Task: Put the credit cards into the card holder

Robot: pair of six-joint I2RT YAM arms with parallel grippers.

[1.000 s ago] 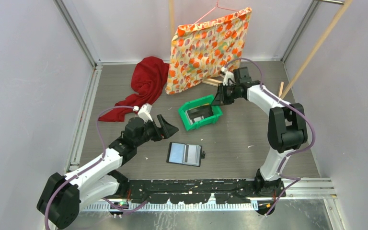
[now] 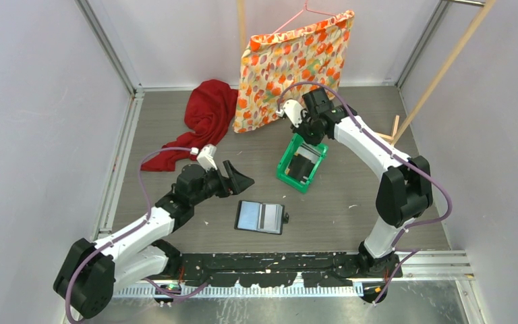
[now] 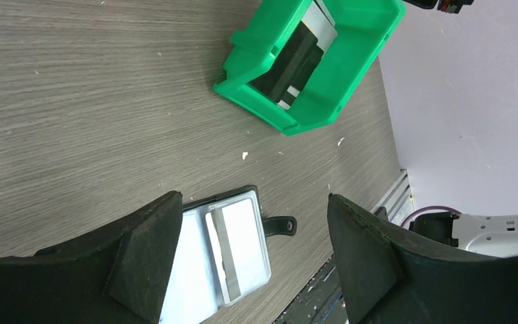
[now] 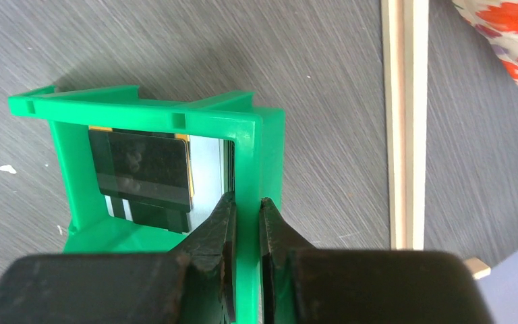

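A green plastic bin (image 2: pixel 285 172) (image 3: pixel 252 47) (image 4: pixel 74 169) stands right of centre with a stack of dark and light cards (image 2: pixel 302 165) (image 3: pixel 295 57) (image 4: pixel 139 167) inside. My right gripper is shut on the bin's wall, seen in the right wrist view. The card holder (image 2: pixel 247 214) (image 3: pixel 236 239) lies open and flat near the front centre, with clear sleeves and a dark tab. My left gripper (image 2: pixel 239 177) stands open above and left of the holder, nothing between its fingers.
A red cloth (image 2: pixel 206 111) lies at the back left; floral fabric (image 2: pixel 286 67) hangs at the back. Wooden sticks (image 4: pixel 405 121) lie near the bin at the right.
The bin has turned and shifted to the right with my right gripper at its rim. The right arm has swung; the left gripper has moved very slightly.
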